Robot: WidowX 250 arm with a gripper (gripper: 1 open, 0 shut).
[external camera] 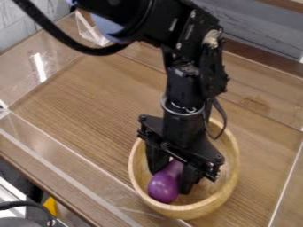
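Observation:
A black robot gripper (173, 165) reaches down from the top into a light wooden bowl (222, 187) at the lower middle of the camera view. Its fingers are shut on a round purple object (164, 186), which is low inside the bowl and partly hidden by the gripper. Whether the object rests on the bowl's floor is hard to tell.
The bowl stands near the front of a wooden tabletop (77, 106). A clear edge strip runs along the left and lower left, with black cables at the bottom left corner. The table left of the bowl and to its right is clear.

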